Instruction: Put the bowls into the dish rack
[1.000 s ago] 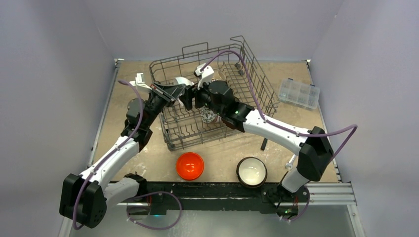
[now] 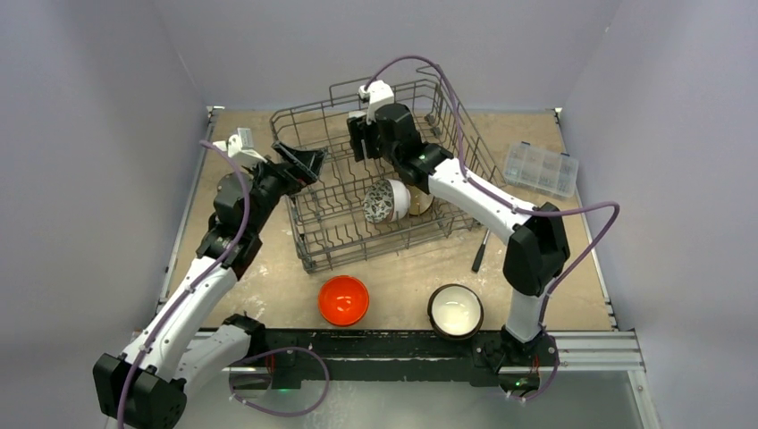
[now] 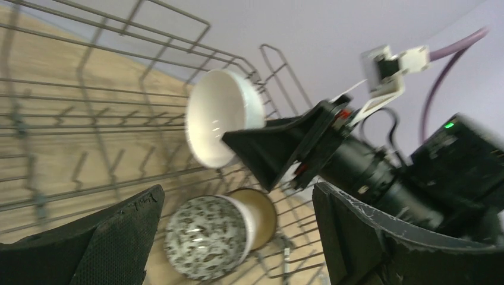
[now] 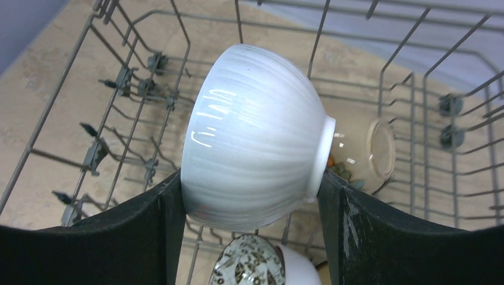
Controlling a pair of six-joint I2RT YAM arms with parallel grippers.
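My right gripper is shut on a white bowl [image 4: 254, 136], held over the back of the wire dish rack [image 2: 331, 241]. My left gripper hangs open and empty over the rack's left side. A speckled bowl [image 2: 380, 201] sits on its side in the rack beside a tan bowl [image 3: 261, 214]; another tan bowl [image 4: 362, 148] lies farther back. An orange bowl [image 2: 342, 299] and a dark-rimmed cream bowl [image 2: 455, 311] stand on the front of the table.
A clear compartment box [image 2: 541, 170] and a dark-handled tool [image 2: 480, 255] lie right of the rack. Bare table shows at the front between rack and bowls.
My right gripper has carried the white bowl away from my left gripper, toward the back of the rack. The left gripper has drawn back slightly leftward.
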